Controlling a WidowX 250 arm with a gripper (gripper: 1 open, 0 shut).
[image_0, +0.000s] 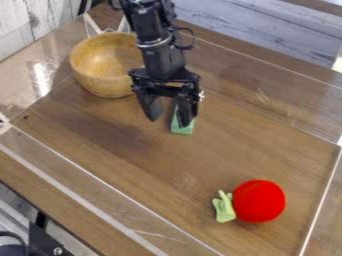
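Note:
My black gripper hangs open over a pale green block, its fingers around or just above it; the arm hides most of the block, and only its near end shows clearly. A tan bowl sits behind and left of the gripper. A red round object with a light green top lies at the front right.
The wooden table is clear across the front left and middle and to the right of the gripper. A white wall stands at the back, with the table's edges at left and right.

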